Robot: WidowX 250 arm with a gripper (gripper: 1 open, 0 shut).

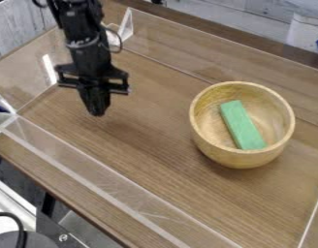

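My black gripper [86, 97] hangs over the left part of the wooden table, pointing down. Whether anything is between its small dark fingers is hard to see. To the right stands a round wooden bowl [207, 131] with a green rectangular block [239, 125] lying in it. The gripper is well apart from the bowl.
The wooden table [148, 194] is largely bare in the front and middle. Clear plastic edging runs along the left side, and a black cable [9, 225] lies at the lower left corner.
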